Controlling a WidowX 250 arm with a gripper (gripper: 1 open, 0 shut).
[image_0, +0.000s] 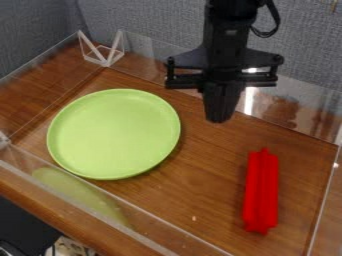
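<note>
My black gripper hangs from the top centre above the wooden board, right of a round light-green plate; whether its fingers are open or shut is unclear. A long red block lies upright in the image on the right part of the board, below and right of the gripper, apart from it.
The wooden surface is mostly clear between plate and block. Transparent walls edge it; a white wire-like piece stands at back left, grey padded walls behind. A pale yellowish oblong shape shows at front left.
</note>
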